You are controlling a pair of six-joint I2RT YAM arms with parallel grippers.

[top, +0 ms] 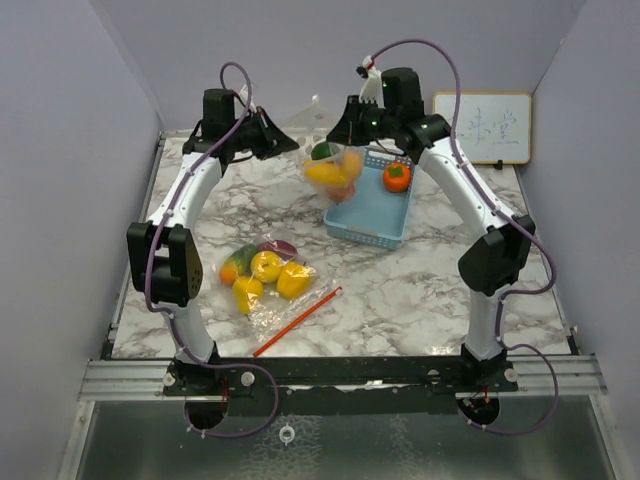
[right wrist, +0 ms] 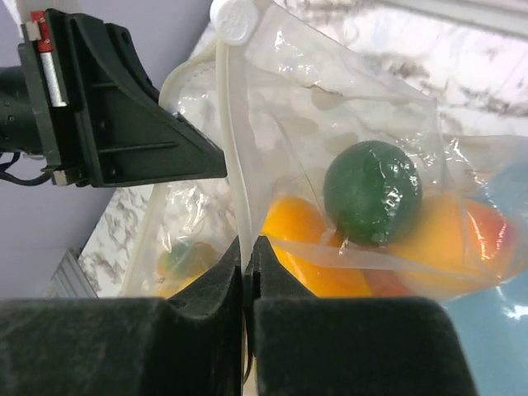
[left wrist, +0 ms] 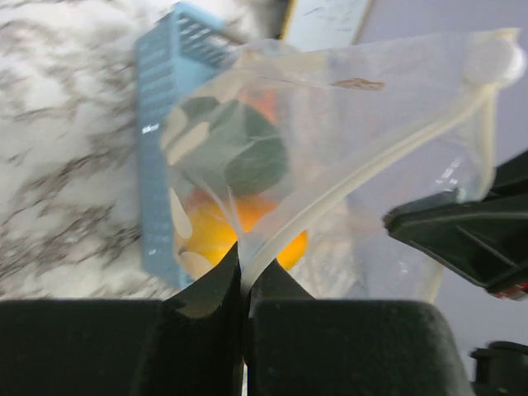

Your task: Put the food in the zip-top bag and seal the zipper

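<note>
A clear zip top bag point(top: 312, 118) hangs between my two grippers, its opening spread at the top. Through its film show a green item point(right wrist: 373, 191), a yellow-orange item point(top: 325, 173) and more orange-red food lower down. My left gripper is shut on one side of the bag's rim. On the other side, my right gripper is shut on the rim too. The white zipper slider point(left wrist: 493, 62) sits at one end of the zip strip. An orange-red fruit point(top: 396, 177) lies in the blue basket point(top: 365, 238), outside the bag.
A second clear bag point(top: 262, 318) with several yellow, green and purple pieces lies on the marble table at front left. Beside it is a red stick point(top: 297, 321). A whiteboard point(top: 482, 126) stands at the back right. The right-front table is clear.
</note>
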